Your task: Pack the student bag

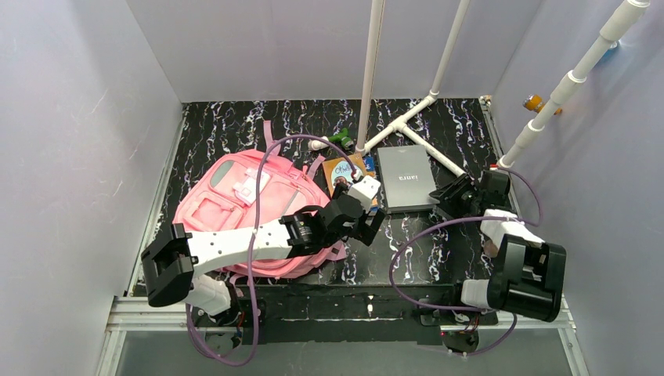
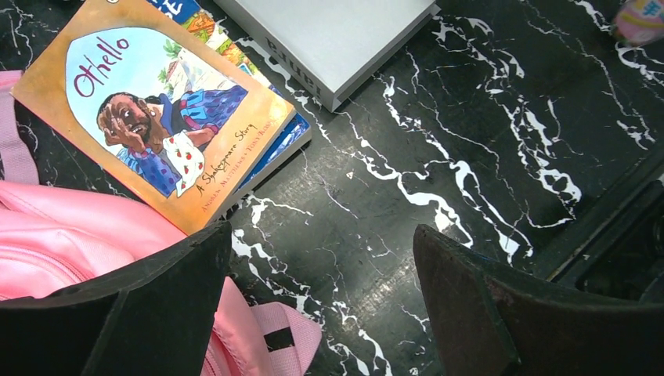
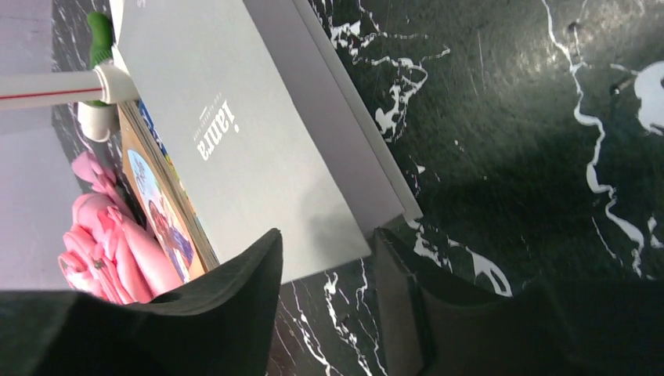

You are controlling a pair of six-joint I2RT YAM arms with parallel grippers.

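Note:
A pink backpack lies flat on the left of the black marble table. Right of it the Othello book rests on a blue book. Beside them lies a grey laptop box. My left gripper, open and empty, hovers over bare table near the backpack and books. My right gripper is low at the box's right near corner, partly open, its fingertips at the box's edge.
White pipes stand behind and right of the box. A green object and a white one lie behind the books. A pink-topped item is at the right. Bare table lies in front of the box.

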